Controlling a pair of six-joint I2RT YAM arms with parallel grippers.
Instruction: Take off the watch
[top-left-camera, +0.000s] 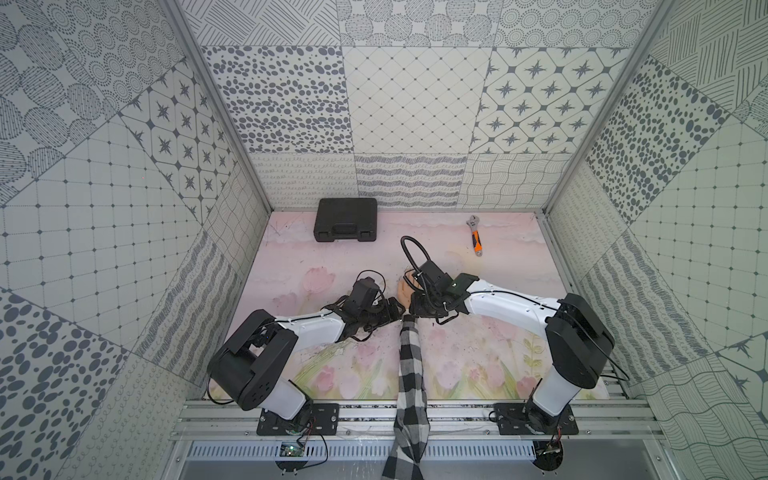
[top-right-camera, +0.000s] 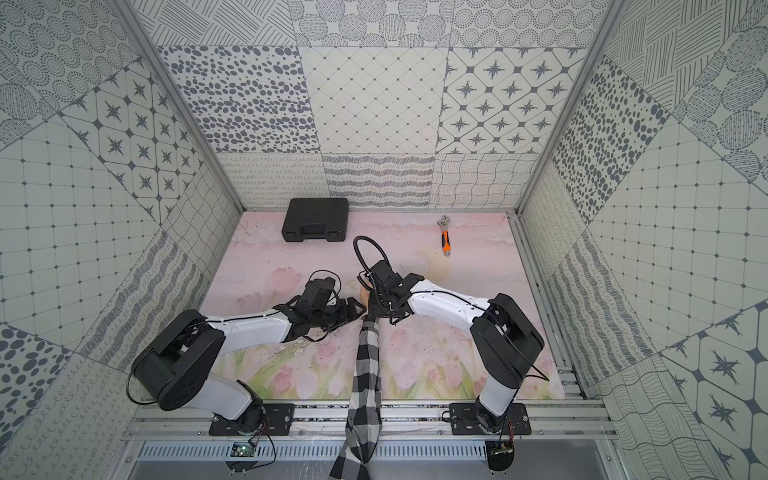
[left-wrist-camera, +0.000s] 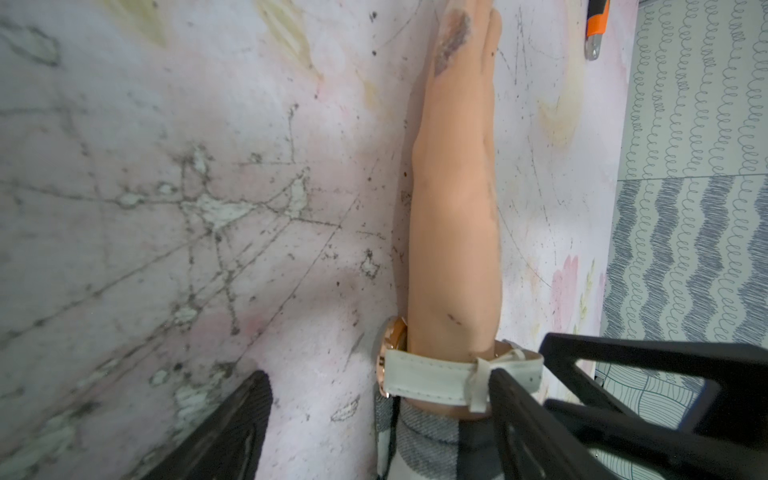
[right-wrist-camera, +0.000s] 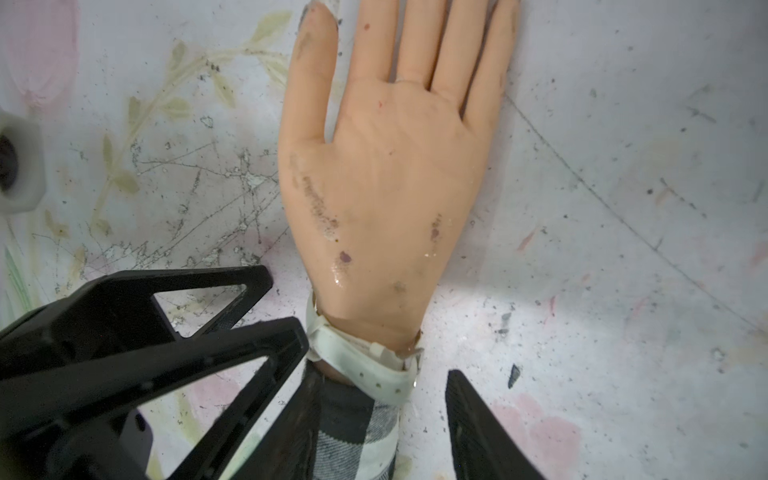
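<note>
The watch's pale strap (left-wrist-camera: 432, 377) circles the wrist of a tan mannequin hand (right-wrist-camera: 384, 176), above a black-and-white checked sleeve (top-left-camera: 410, 368). A gold-coloured case edge (left-wrist-camera: 390, 352) shows below one side of the wrist in the left wrist view. My left gripper is open, low at the wrist's left side; one fingertip overlaps the strap's loose end in that view. Over the wrist, my right gripper stands open, and the strap (right-wrist-camera: 368, 369) appears between and just beyond its fingertips. Whether either gripper touches the strap I cannot tell. The watch face is hidden.
The grippers are close together; the left one's black fingers (right-wrist-camera: 272, 352) reach beside the strap in the right wrist view. A black case (top-left-camera: 345, 220) lies at the back left, an orange-handled wrench (top-left-camera: 476, 237) at the back right. Bare table surrounds the hand.
</note>
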